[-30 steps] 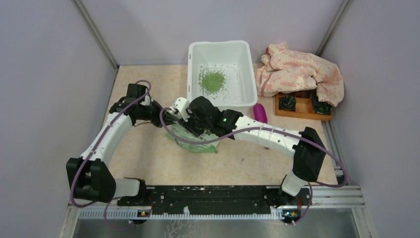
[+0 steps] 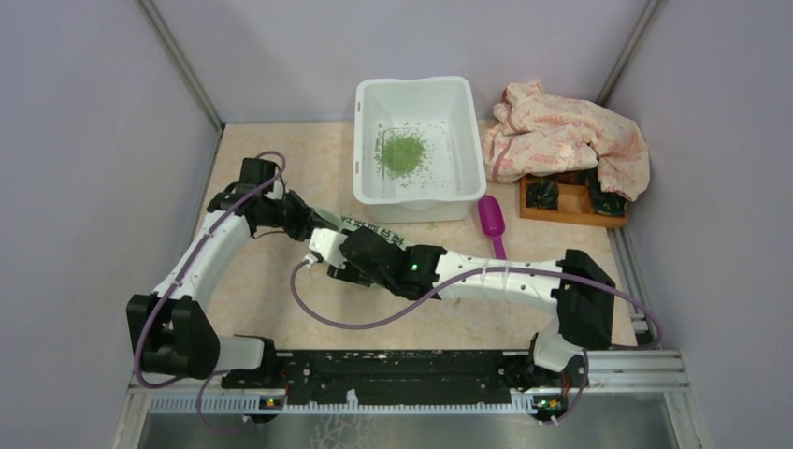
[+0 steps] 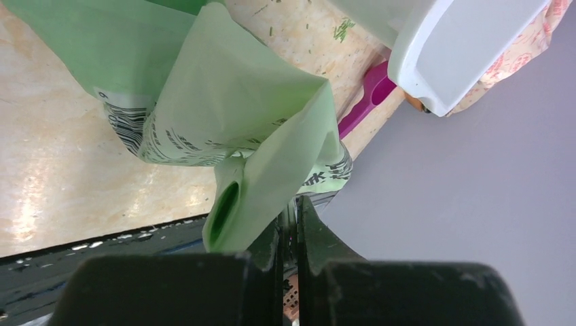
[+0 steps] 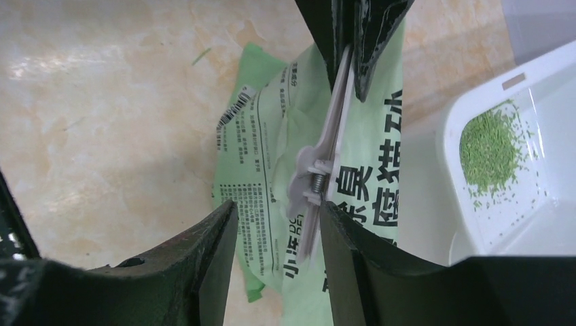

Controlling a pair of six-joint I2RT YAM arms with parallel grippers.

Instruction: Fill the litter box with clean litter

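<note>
A green litter bag (image 4: 251,170) with black printing lies in front of the white litter box (image 2: 416,187), which holds a small patch of green litter (image 2: 402,154). A white sealing clip (image 4: 306,176) runs along the bag's top. My left gripper is shut on the bag with its clip at one end, as the right wrist view shows. My right gripper stands open over the bag near the clip's hinge, nothing visible held between its fingers. In the top view it is largely hidden by its own arm.
A magenta scoop (image 2: 491,220) lies right of the box. A wooden tray (image 2: 566,215) with black packets and a crumpled pink cloth (image 2: 570,136) are at the right. The left back and front of the table have some free room.
My right arm has shifted toward the front and left, away from the box's edge, uncovering more of the bag's printed side. The left arm has stayed put.
</note>
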